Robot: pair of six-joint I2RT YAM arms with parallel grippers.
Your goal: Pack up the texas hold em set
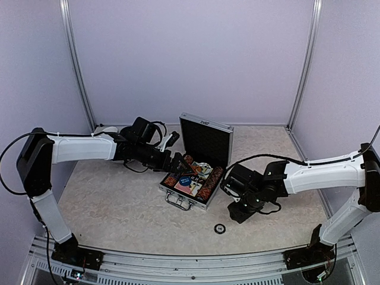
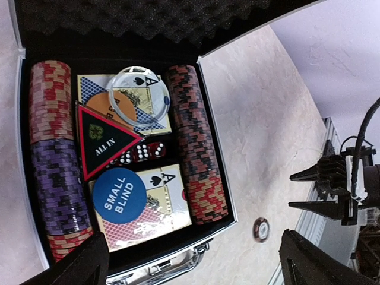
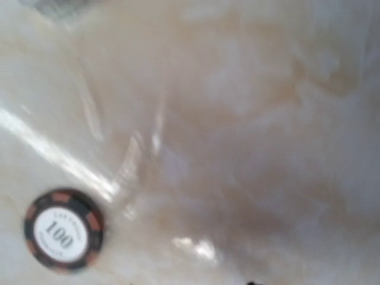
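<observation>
The open silver case (image 1: 185, 190) is packed with chip stacks (image 2: 53, 184), card decks, dice, a red-edged ALL IN triangle (image 2: 104, 142), a blue SMALL BLIND disc (image 2: 119, 195) and a clear ring (image 2: 138, 122). A loose black-and-orange 100 chip (image 3: 61, 231) lies flat on the table in front of the case. My left gripper is open above the case front, with nothing between its fingers. Above the table, right of the chip, is my right gripper. Its fingers stand apart in the left wrist view; bright streaks in the right wrist view leave any grip unclear.
The case lid (image 1: 208, 141) stands upright behind the contents. The case handle (image 1: 179, 202) projects toward the front. Bare tabletop (image 1: 124, 208) extends left of the case and in front of it.
</observation>
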